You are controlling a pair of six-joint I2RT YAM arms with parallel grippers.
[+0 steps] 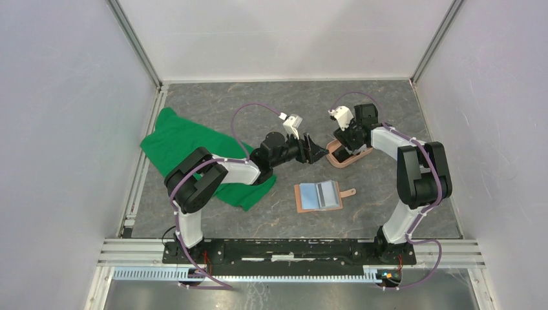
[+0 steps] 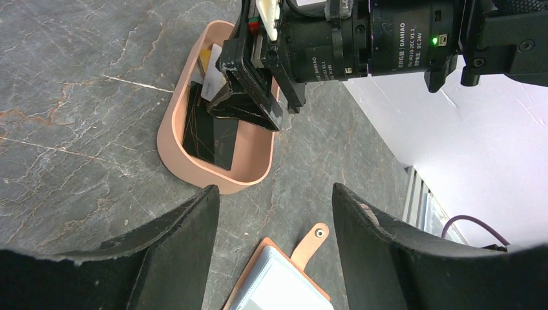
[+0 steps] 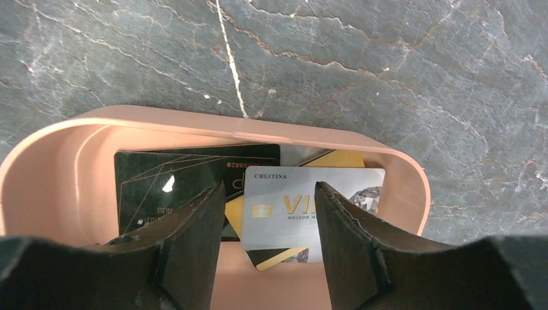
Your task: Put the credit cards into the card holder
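Several credit cards lie overlapping in a pink oval tray (image 3: 368, 139). On the right in the right wrist view a silver card (image 3: 284, 194) rests over others, with a black card (image 3: 155, 187) to its left. My right gripper is open above the tray, its fingertips over the silver card with nothing gripped. The card holder (image 1: 318, 197) lies opened flat in front of the tray, clear sleeves showing; part of it (image 2: 281, 287) is at the bottom of the left wrist view. My left gripper is open and empty, left of the tray in the top view.
A green cloth (image 1: 174, 132) covers the left of the table under my left arm. The holder's strap (image 1: 348, 193) sticks out to its right. Bare grey tabletop (image 1: 388, 206) surrounds the holder.
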